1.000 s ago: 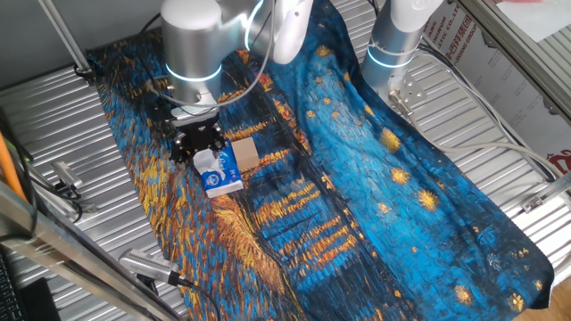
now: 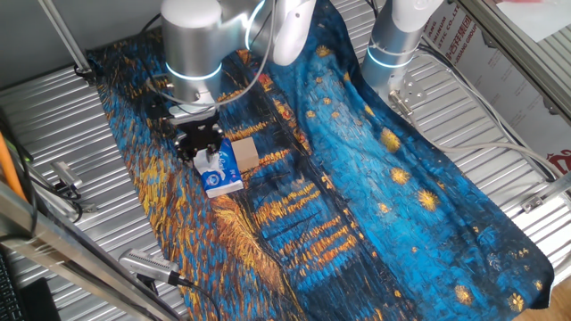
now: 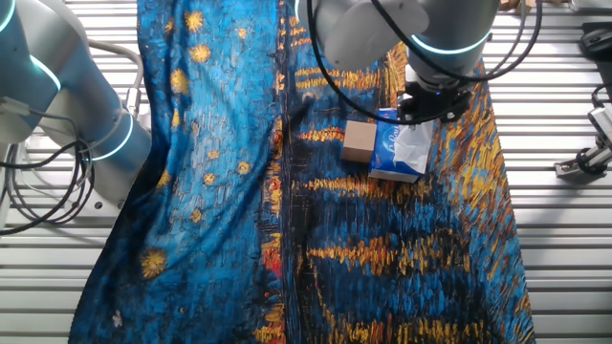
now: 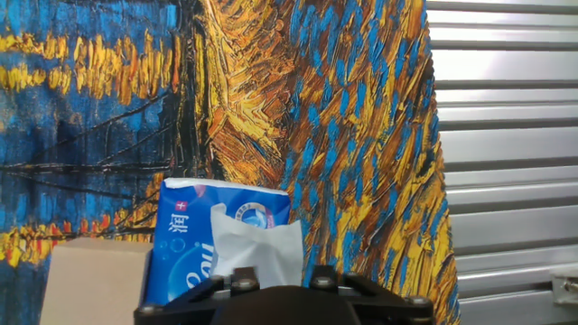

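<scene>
A blue tissue pack lies on the patterned cloth, with a white tissue sticking up from its top. My gripper is over the tissue end of the pack. Its two fingertips stand apart in the wrist view, so it looks open. The tissue shows just beyond the fingertips and partly between them; whether they touch it I cannot tell. In exterior view 1 the gripper covers the far edge of the pack. From the other side, the pack shows below the dark gripper.
A small brown box sits right beside the pack. The cloth is otherwise clear around them. The base of my own arm stands at the cloth's far edge, and a grey device with a cable lies at the near left edge.
The gripper has shifted only slightly near the tissue. The pack and the brown box have stayed in place.
</scene>
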